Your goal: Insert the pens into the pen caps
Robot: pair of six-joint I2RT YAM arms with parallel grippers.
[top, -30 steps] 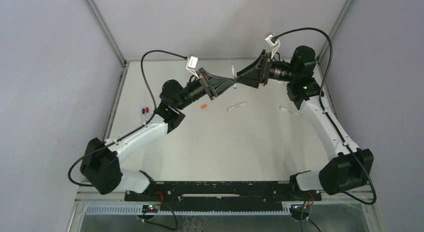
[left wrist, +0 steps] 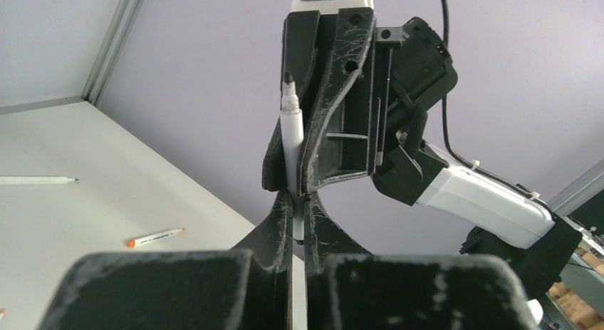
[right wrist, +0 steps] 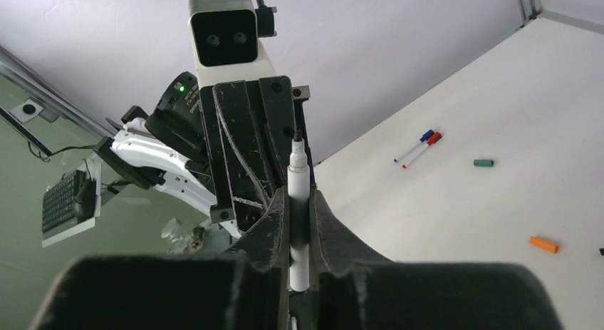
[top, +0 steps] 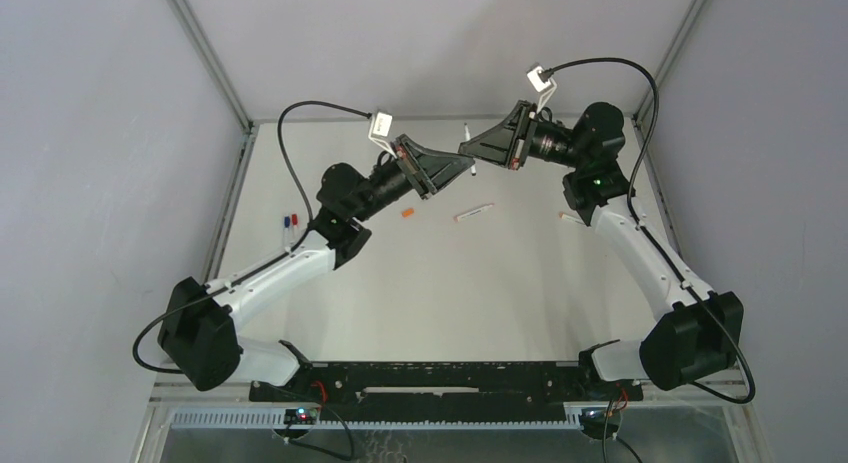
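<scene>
A white pen (left wrist: 291, 130) stands upright, tip up and uncapped, between my two grippers above the table. My left gripper (top: 468, 161) is shut on it low down, as the left wrist view shows. My right gripper (top: 470, 149) meets it from the other side, its fingers around the pen in the right wrist view; how tightly they close is unclear. On the table lie a green cap (right wrist: 483, 162), an orange cap (right wrist: 543, 244), blue and red pens (right wrist: 417, 152) and a white pen with an orange end (left wrist: 155, 236).
The white table (top: 420, 293) is mostly clear at the front. Another pen (top: 475, 211) lies near its middle, another at the right beneath the right arm. Walls border the table at the back and sides.
My right arm has shifted slightly left and upward in the top view. The left arm and the pen have barely moved.
</scene>
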